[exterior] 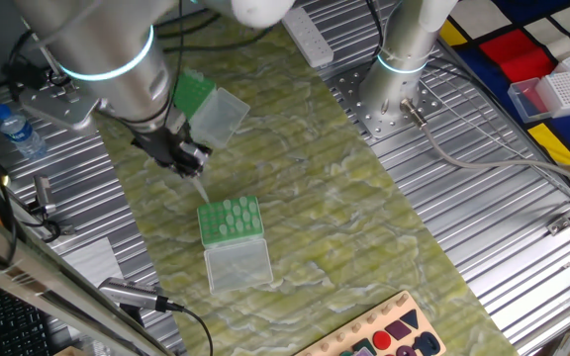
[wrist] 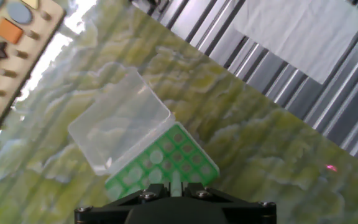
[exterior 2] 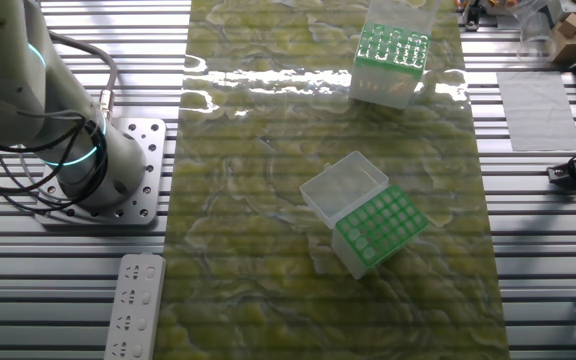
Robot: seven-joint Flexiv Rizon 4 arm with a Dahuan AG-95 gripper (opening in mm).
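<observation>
My gripper (exterior: pixel 197 166) is shut on a slender clear pipette tip (exterior: pixel 202 188), which points down beside the far-left corner of a green rack box (exterior: pixel 207 229). Several clear tips stand in that box, with empty holes along its left side. Its translucent lid (exterior: pixel 238 266) lies folded open. From the wrist view, the gripper has the pale tip between its fingers, over the near edge of the green rack (wrist: pixel 187 151). A second green rack box (exterior 2: pixel 381 227), lid open, sits elsewhere on the mat; my gripper is outside exterior view 2.
A wooden shape board (exterior: pixel 379 332) lies at the mat's near end. The power strip (exterior: pixel 308 38) and my own arm's base (exterior: pixel 389 99) stand on the right. A water bottle (exterior: pixel 20 132) is at left. The mat's middle (exterior: pixel 334 198) is clear.
</observation>
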